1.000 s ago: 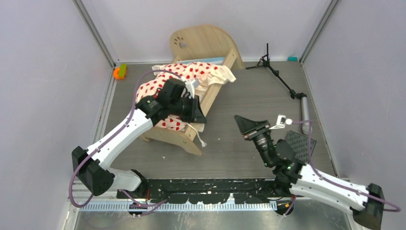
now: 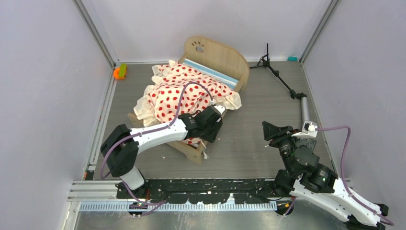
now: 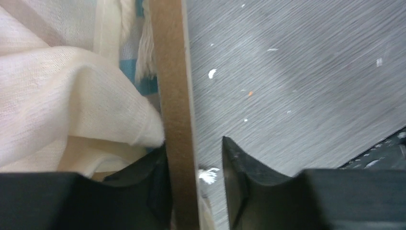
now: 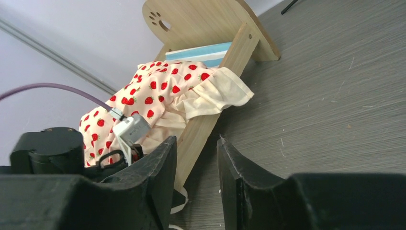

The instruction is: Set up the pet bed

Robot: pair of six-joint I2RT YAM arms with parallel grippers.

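Observation:
The wooden pet bed stands askew on the grey floor, its paw-cut headboard (image 2: 220, 55) at the back. A strawberry-print cloth (image 2: 174, 93) with cream edges lies rumpled over it, draping across the right side rail (image 4: 203, 129). My left gripper straddles that wooden rail (image 3: 176, 96). Its left finger is against or very near the wood; a gap shows between the rail and the other finger. To the right of the bed, my right gripper is part open above bare floor, with nothing between its fingers.
A blue-and-white striped piece (image 2: 210, 72) shows near the headboard. A black stand (image 2: 280, 79) lies along the right side, and an orange-and-green object (image 2: 120, 72) sits at the back left. Floor between bed and stand is clear.
The bed has turned clockwise, its headboard shifting right and towards me. My left gripper moved right and nearer at the rail. The right arm moved to the right.

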